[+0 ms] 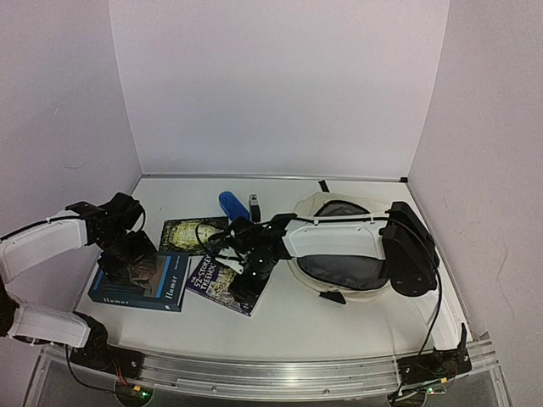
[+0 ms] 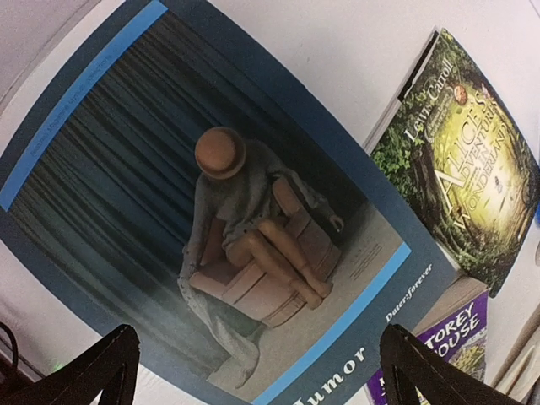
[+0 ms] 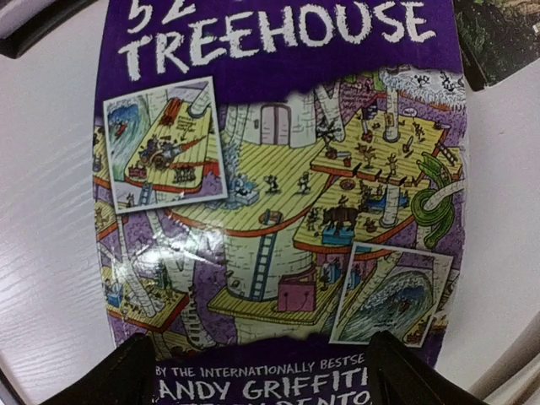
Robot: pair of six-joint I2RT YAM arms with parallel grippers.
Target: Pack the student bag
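Above the blue "Humor" book (image 1: pixel 136 292) at the left, my left gripper (image 1: pixel 127 263) is open. In the left wrist view its fingers (image 2: pixel 89 371) stand wide apart, nothing between them. My right gripper (image 1: pixel 244 284) hangs over the purple "Treehouse" book (image 1: pixel 208 275), its fingers (image 3: pixel 118 375) spread on either side of the lower cover, no grip showing. Behind these lies the "Alice's Adventures in Wonderland" book (image 2: pixel 472 160). A cream bag (image 1: pixel 348 273) with a grey inside gapes open at the right, partly covered by my right arm.
At the back middle lie a blue case (image 1: pixel 231 203) and a small dark item with a light end (image 1: pixel 254 208). Bare table (image 1: pixel 280 331) stretches along the front. Walls close in the sides and back.
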